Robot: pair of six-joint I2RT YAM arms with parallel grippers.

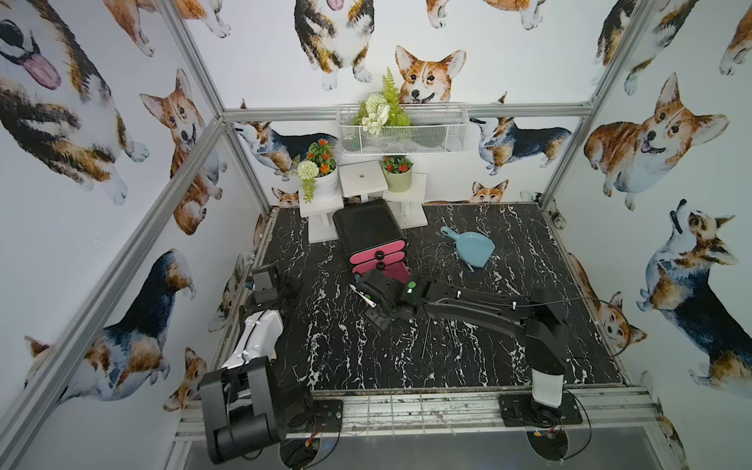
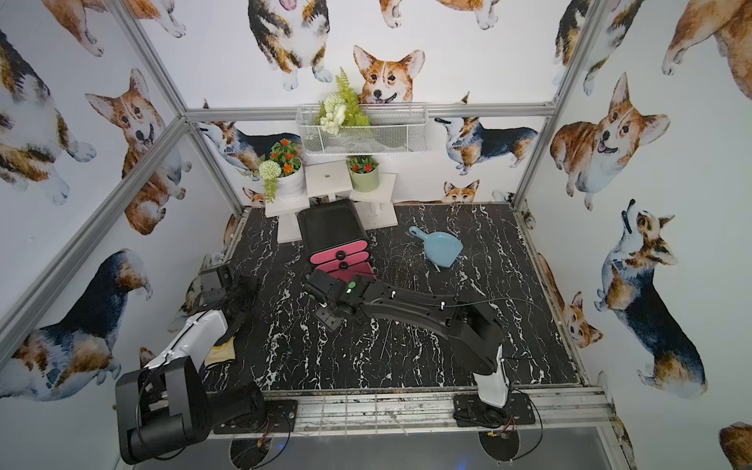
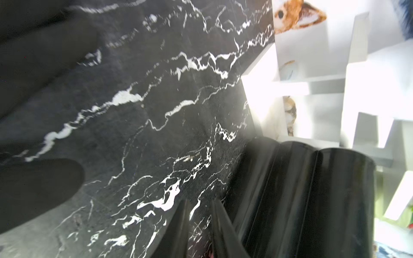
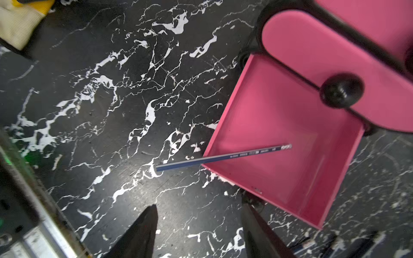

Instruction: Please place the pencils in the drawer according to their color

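Note:
In the right wrist view the blue pencil (image 4: 241,155) rests partly in the pulled-out pink drawer (image 4: 279,103). Its eraser end lies inside, while its dark blue end sticks out over the left front corner above the table. My right gripper stands open, nothing between its fingers, with the pencil ahead of it. From the top left view, this arm covers the drawer's front and most of the pencil. Over on the left side, my left gripper has its blurred fingers a narrow gap apart, holding nothing visible.
Several more pencils (image 4: 329,247) lie right of the drawer, cut off by the frame. A yellow-and-white glove (image 2: 219,352) lies by the left arm. Behind the black cabinet (image 1: 368,227) are white stands (image 1: 362,178). A blue dustpan (image 1: 474,249) sits at right.

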